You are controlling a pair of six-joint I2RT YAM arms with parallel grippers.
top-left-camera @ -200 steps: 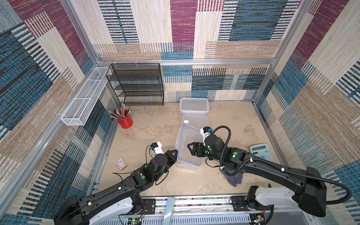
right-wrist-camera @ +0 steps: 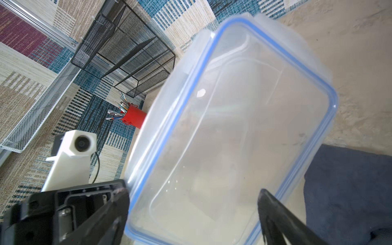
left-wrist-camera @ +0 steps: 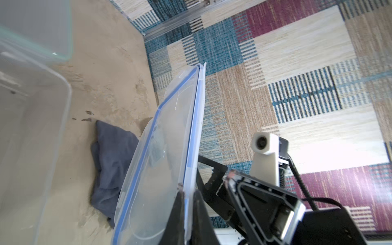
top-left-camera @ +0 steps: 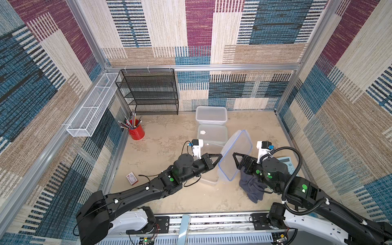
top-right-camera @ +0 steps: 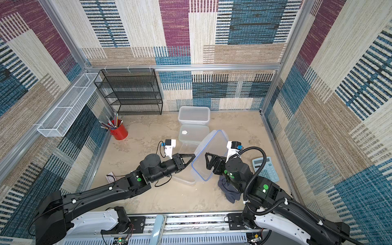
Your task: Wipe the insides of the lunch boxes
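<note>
My left gripper is shut on the rim of a clear lid [top-left-camera: 236, 153] with a blue seal. The lid hangs steeply tilted above the table, its face turned towards the right arm. Beneath it stands an open clear lunch box [left-wrist-camera: 30, 118], largely hidden by lid and arm in the top views. My right gripper is open, its fingers spread in front of the lid, nothing between them. A dark grey cloth [top-left-camera: 251, 185] lies crumpled on the table below the right gripper.
Behind are a second clear box with lid [top-left-camera: 213, 134] and another clear container [top-left-camera: 211, 114]. A red pen cup [top-left-camera: 136, 131] stands at left near the black rack [top-left-camera: 149, 91]. A calculator [top-right-camera: 265, 168] lies at right. The left table area is mostly free.
The lid has come up off the lunch box, swung to a steep tilt and shifted right with my left gripper. My right arm has moved right, remaining open.
</note>
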